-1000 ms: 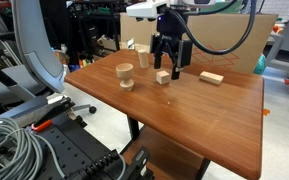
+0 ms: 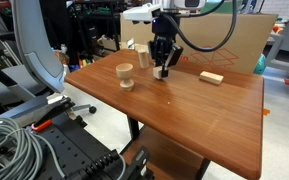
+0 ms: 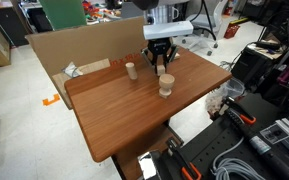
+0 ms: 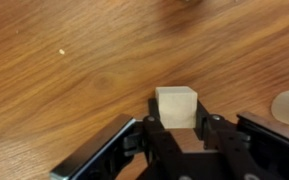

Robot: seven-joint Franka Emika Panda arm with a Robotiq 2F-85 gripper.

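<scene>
A small pale wooden block (image 4: 177, 106) is between the fingers of my gripper, which is shut on it, in the wrist view. Exterior view 1 has the gripper (image 2: 159, 73) low over the wooden table (image 2: 199, 108), with the block (image 2: 158, 73) partly covered by the fingers. Whether the block still touches the tabletop I cannot tell. From the other side, the gripper (image 3: 158, 72) appears just behind a stacked, cup-like wooden piece (image 3: 166, 84), and the block is mostly hidden.
The cup-like wooden piece (image 2: 125, 76) stands left of the gripper. Farther back is an upright wooden cylinder (image 2: 142, 55). A flat pale block (image 2: 212, 77) lies towards the back right. The table's front and right are otherwise clear. A cardboard panel (image 2: 239, 42) borders the back.
My gripper has come down and slightly left onto the block, which showed plainly below the fingers a second ago. The fingers now cover part of it. Other things have stayed put.
</scene>
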